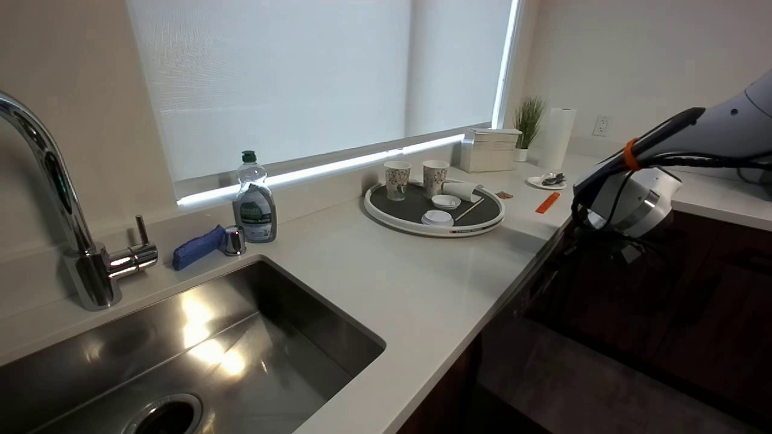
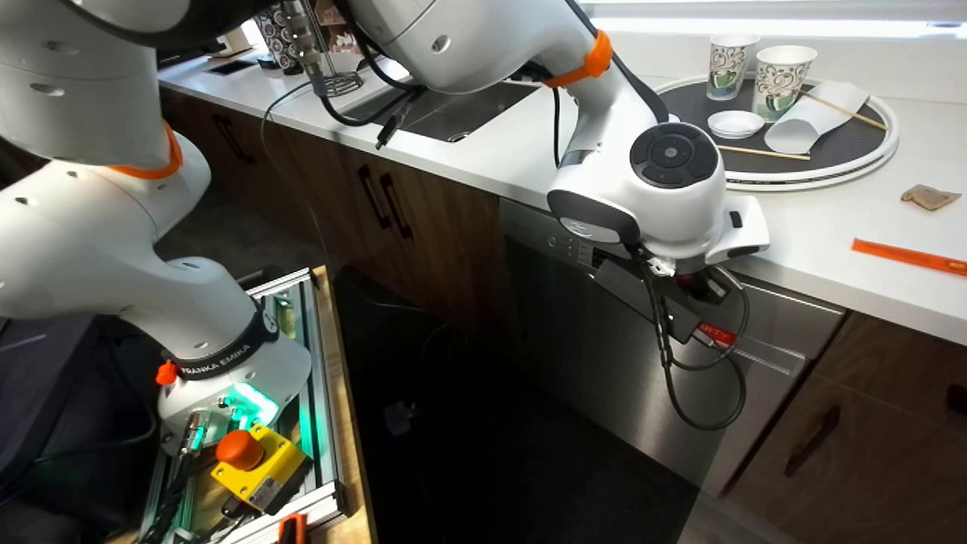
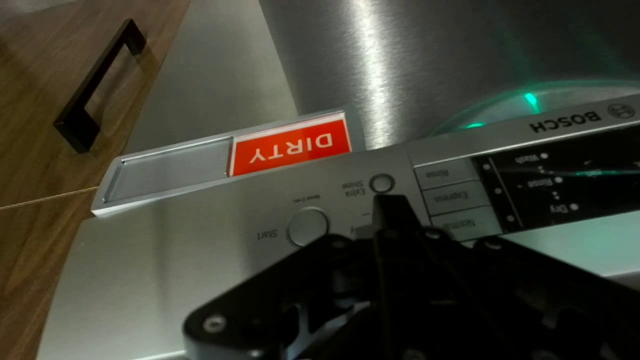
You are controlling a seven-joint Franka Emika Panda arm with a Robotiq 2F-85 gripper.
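Observation:
In the wrist view my gripper is shut, and nothing shows between its fingers. Its tip covers part of the steel control panel (image 3: pixel 180 252) of a Bosch dishwasher, just right of the round Start button (image 3: pixel 307 226) and below the small Extra Shine button (image 3: pixel 381 183). Whether the tip touches the panel I cannot tell. A red DIRTY sign (image 3: pixel 291 146) sits in a silver slider frame (image 3: pixel 171 171) at the panel's edge. Exterior view 2 has the arm reaching down in front of the dishwasher (image 2: pixel 625 381), with the gripper's fingers hidden there.
Above the dishwasher runs a white counter (image 2: pixel 816 222). A round tray (image 2: pixel 893 136) with paper cups stands on it, and an orange strip (image 2: pixel 909 255) lies near the front edge. The sink (image 1: pixel 289 405) and faucet (image 1: pixel 94 278) are farther along. A cable loop (image 2: pixel 675 399) hangs from the wrist.

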